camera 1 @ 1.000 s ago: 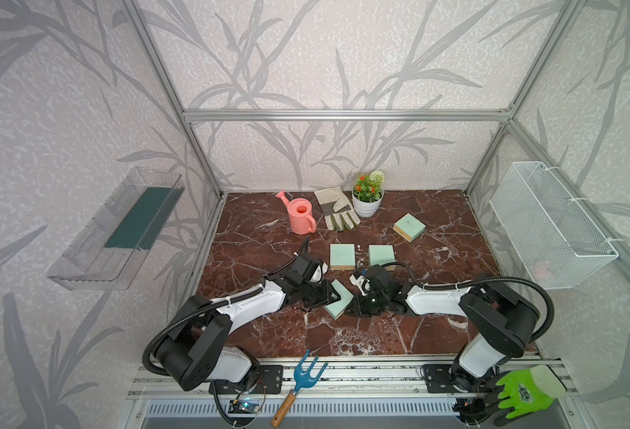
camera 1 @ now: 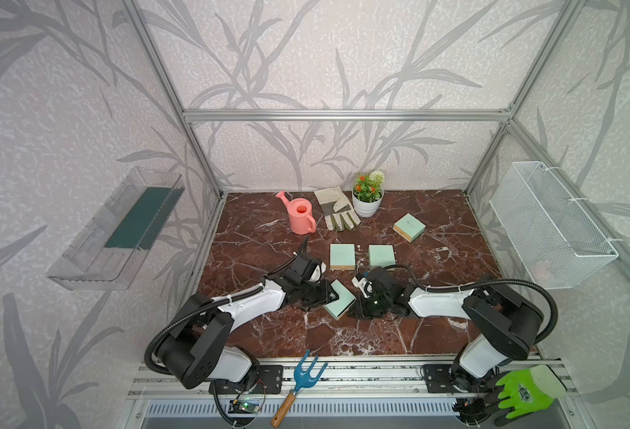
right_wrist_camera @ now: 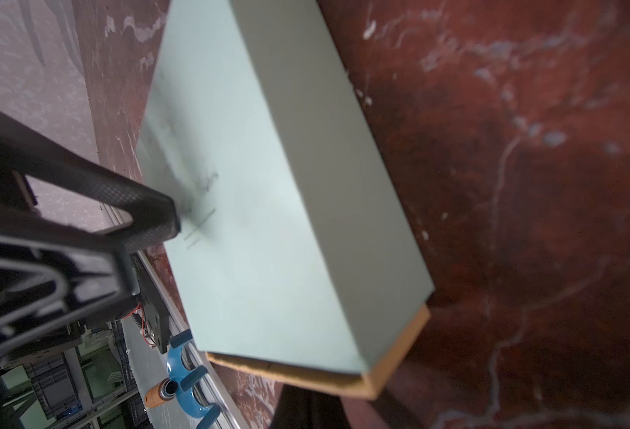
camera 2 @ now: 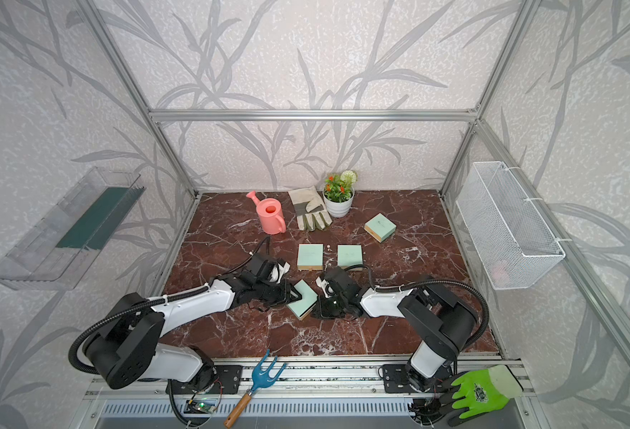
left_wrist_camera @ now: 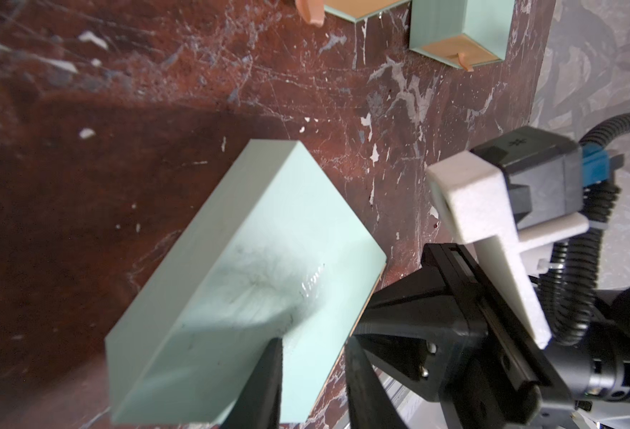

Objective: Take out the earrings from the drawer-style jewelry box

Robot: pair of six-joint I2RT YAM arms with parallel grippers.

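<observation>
A pale green jewelry box (camera 1: 340, 300) lies turned on the table between my two arms, with the tan edge of its drawer (right_wrist_camera: 293, 373) facing the right arm. In the left wrist view, my left gripper stands open at the box's near end. One of its black fingers (right_wrist_camera: 159, 216) reaches against the lid in the right wrist view. My right gripper is shut below the drawer's tan front; nothing shows between its tips. Whether it touches the drawer's pull is hidden. The drawer looks nearly closed, and no earrings are visible.
Behind the arms are more green boxes: one (camera 1: 342, 256) at centre, one (camera 1: 381, 255) beside it, and one (camera 1: 409, 227) at back right. A pink watering can (camera 1: 300, 216), glove (camera 1: 336, 208) and flowerpot (camera 1: 366, 206) stand at the back. A blue garden fork lies on the front table strip.
My right arm and gripper have shifted very slightly to the right. The box and my left arm look almost unmoved.
</observation>
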